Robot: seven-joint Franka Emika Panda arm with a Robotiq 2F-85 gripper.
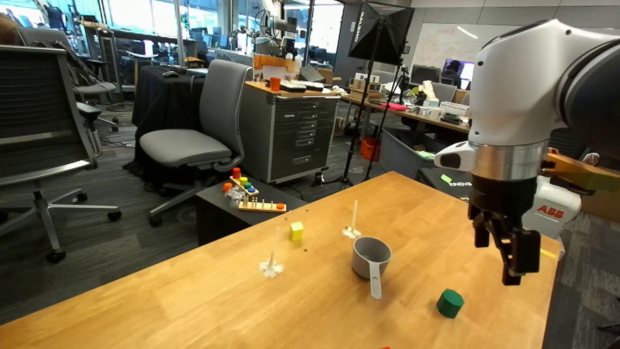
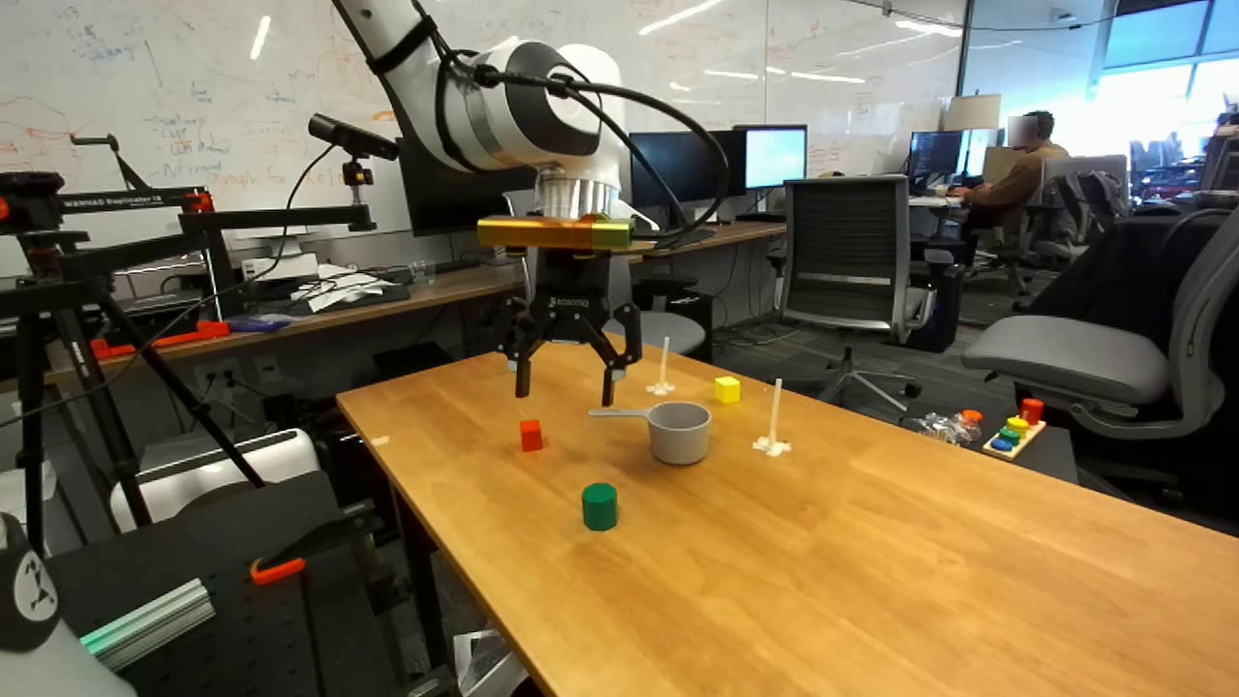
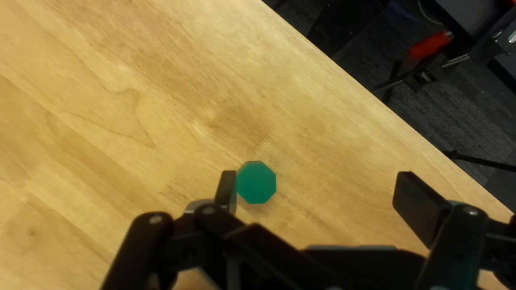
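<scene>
My gripper (image 1: 497,259) (image 2: 565,396) hangs above the table with its fingers wide apart and nothing between them. In the wrist view, a green octagonal block (image 3: 256,182) shows beside the tip of the left finger (image 3: 225,189); the gripper is well above the tabletop, so they are apart. The same green block (image 1: 450,303) (image 2: 599,506) stands upright on bare wood. A grey cup with a long handle (image 1: 372,257) (image 2: 679,434) stands near the middle. A red block (image 2: 530,436) and a yellow block (image 1: 296,231) (image 2: 727,389) also rest on the table.
Two thin upright pegs on whitish bases, one (image 1: 354,221) behind the cup and the other (image 1: 271,259) farther left, rise from the table (image 1: 192,302). Broad bare wood lies at the front left in exterior view 1. Near the green block runs a table edge (image 3: 367,92).
</scene>
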